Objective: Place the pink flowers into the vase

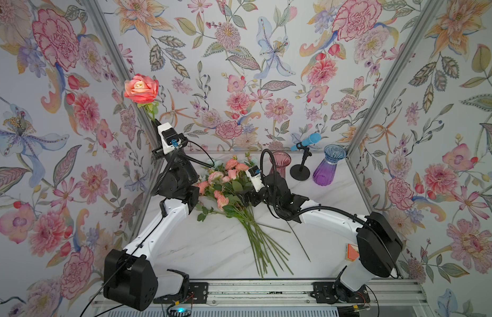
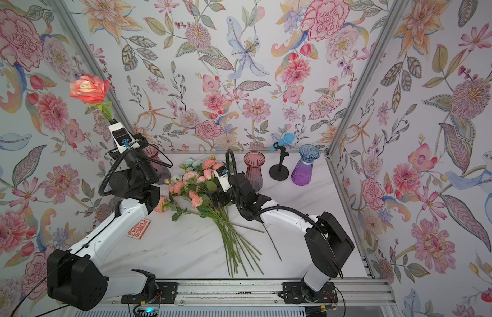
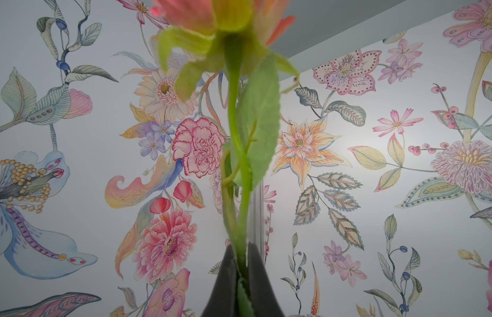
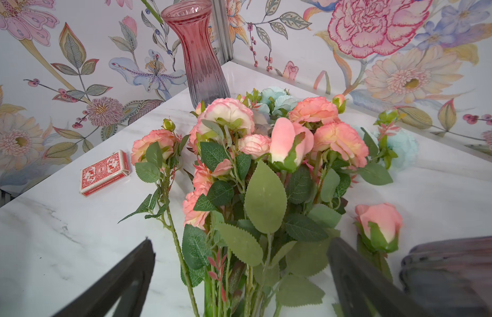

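A coral-pink rose (image 1: 141, 88) stands high at the left, its stem held in my left gripper, which is shut on it. The bloom's top is cut off in the left wrist view. My right gripper is open above the pile of pink flowers (image 4: 224, 116), with leaves and stems visible between its fingers and nothing gripped. A pink-to-grey vase (image 2: 160, 168) stands at the back left, partly hidden by the left arm. Another pink vase (image 2: 254, 171) is behind the right arm, and a blue-purple vase (image 1: 326, 168) stands at the back right.
A black stand with a blue top (image 1: 300, 170) lies between the two right-hand vases. A red card box (image 4: 104, 172) is on the table at the left. Long green stems (image 1: 260, 243) spread toward the front. Bare table shows at the front left.
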